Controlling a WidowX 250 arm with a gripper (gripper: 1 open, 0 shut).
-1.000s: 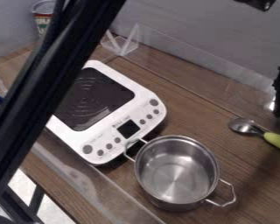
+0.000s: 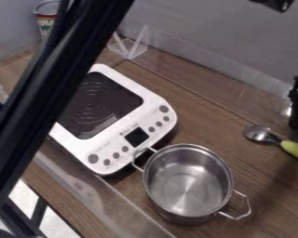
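A steel pot (image 2: 186, 181) with two loop handles stands on the wooden counter, beside the front corner of a white induction cooker (image 2: 155, 119). A spoon with a green handle (image 2: 293, 150) lies to the right, its metal head pointing left. A black part, probably my gripper (image 2: 296, 102), shows at the right edge above the spoon, mostly out of frame; whether it is open or shut cannot be seen.
A cup (image 2: 46, 17) stands at the back left corner. Clear plastic guards (image 2: 226, 84) line the counter's back and front. A black frame beam (image 2: 21, 139) crosses the left of the view. Bare wood lies behind the pot.
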